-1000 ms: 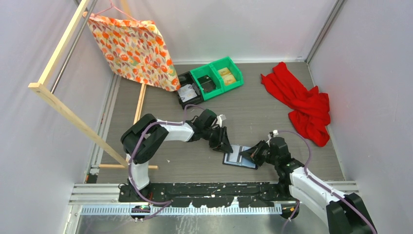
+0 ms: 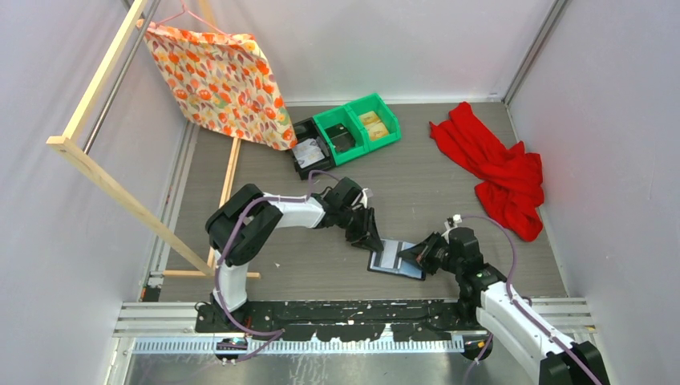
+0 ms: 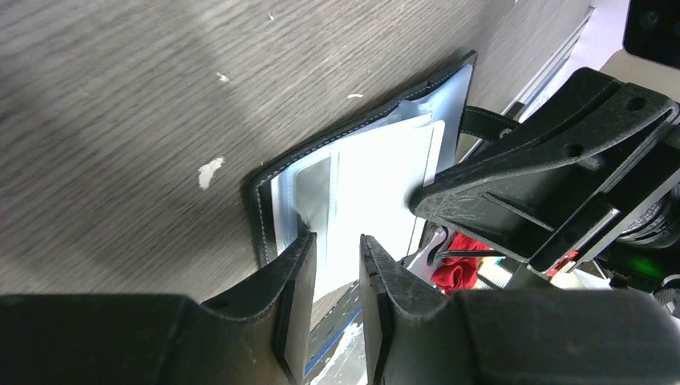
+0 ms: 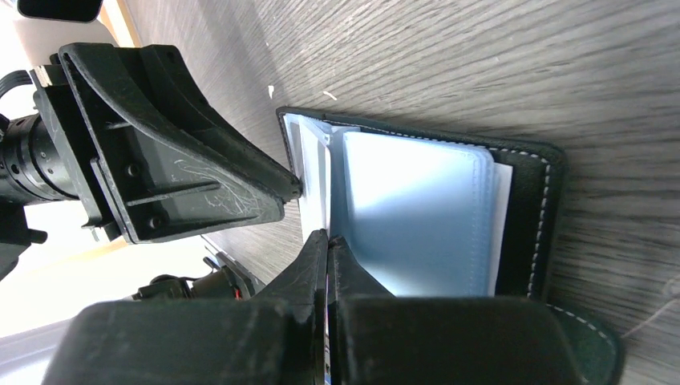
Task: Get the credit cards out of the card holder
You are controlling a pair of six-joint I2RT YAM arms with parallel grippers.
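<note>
The card holder [image 2: 417, 274] lies open on the floor between both grippers, dark with stitched edges and clear pale sleeves [image 4: 417, 208] holding white cards [image 3: 377, 184]. My left gripper is over its left end, fingertips a little apart at the white card; whether it grips anything is unclear. My right gripper is shut at the middle of the holder, at the edge of a sleeve; nothing clearly shows between its fingers.
Green and black bins [image 2: 357, 108] stand at the back. A red cloth [image 2: 489, 168] lies to the right. A wooden frame [image 2: 136, 204] with hanging patterned fabric is on the left. The floor behind the holder is clear.
My right gripper has shifted slightly rightward along the holder, and its arm has changed angle a little. My left arm has moved very slightly.
</note>
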